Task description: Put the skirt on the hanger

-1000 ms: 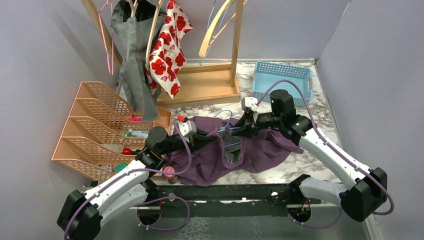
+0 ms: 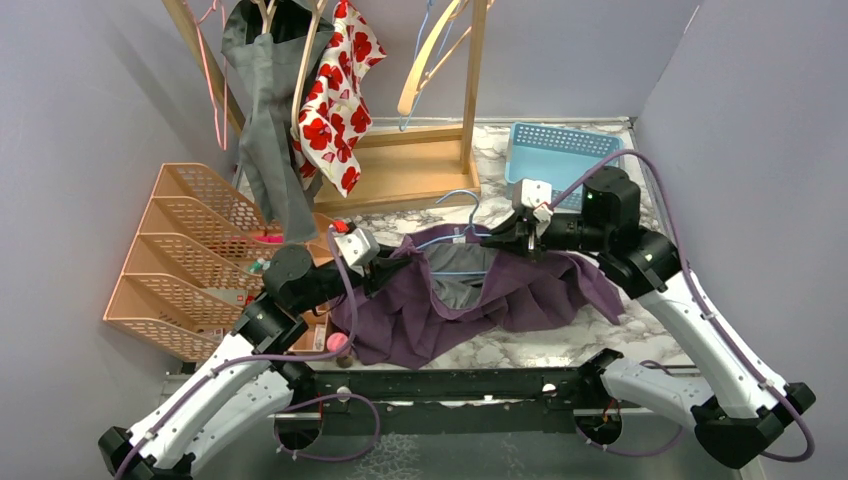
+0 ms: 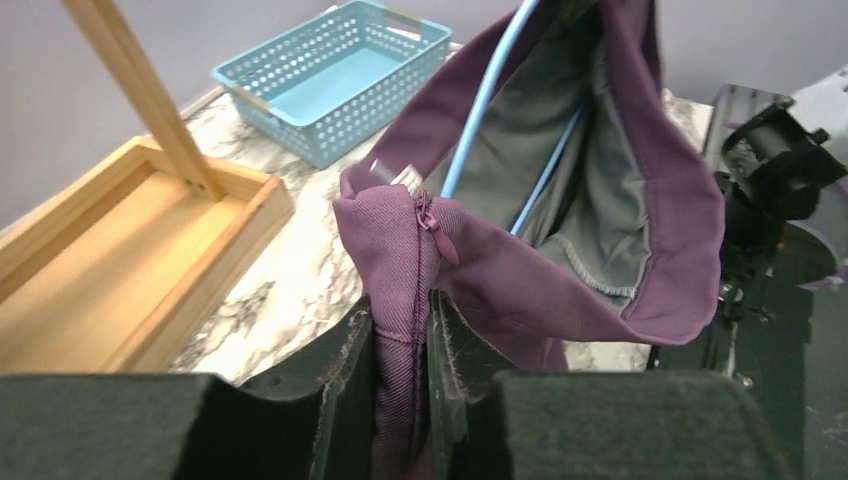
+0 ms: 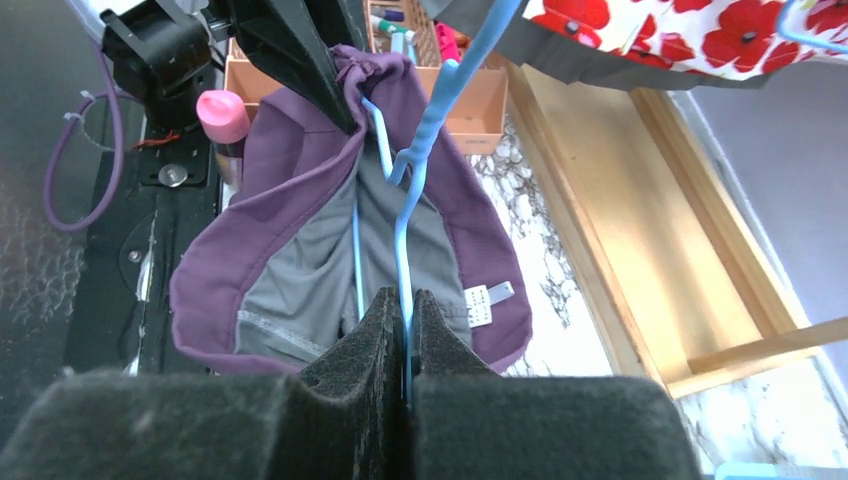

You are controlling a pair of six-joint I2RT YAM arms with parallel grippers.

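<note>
The purple skirt (image 2: 415,335) with its grey lining hangs spread between my two grippers, its waist opening facing up. My left gripper is closed around a folded bunch of its waistband, close below a zip pull (image 3: 437,235). My right gripper is shut on the blue hanger (image 4: 403,235); whether skirt cloth is also pinched there is hidden. Above the waistband, the hanger's hook stands clear in the top view. One hanger arm reaches to the waistband by the left gripper, and the lower bar lies inside the opening.
Behind stands a wooden rack (image 2: 410,170) with a grey garment (image 2: 265,130) and a red-flowered cloth (image 2: 340,110) hanging from it. An orange organizer (image 2: 180,260) is close to the left arm. A blue basket (image 2: 560,150) sits at the back right.
My left gripper has moved left and my right gripper right and up, widening the skirt's opening. The hanger has shifted right and up with the right gripper.
</note>
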